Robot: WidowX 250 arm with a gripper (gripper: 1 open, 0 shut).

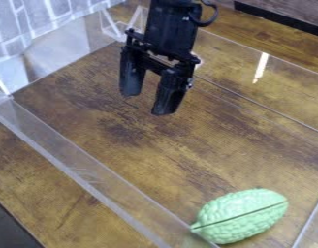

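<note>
My black gripper (150,85) hangs over the upper middle of the wooden surface, open, its two wide fingers apart with nothing visible between them. A pale green, bumpy oval object (239,214) with a lengthwise groove lies at the bottom right, well away from the gripper, toward the front of the work area.
Clear plastic walls (84,174) bound the wooden work area (136,150) on several sides. A white curtain-like sheet (32,34) is at the top left, and a dark area shows at the lower left corner. The middle of the surface is clear.
</note>
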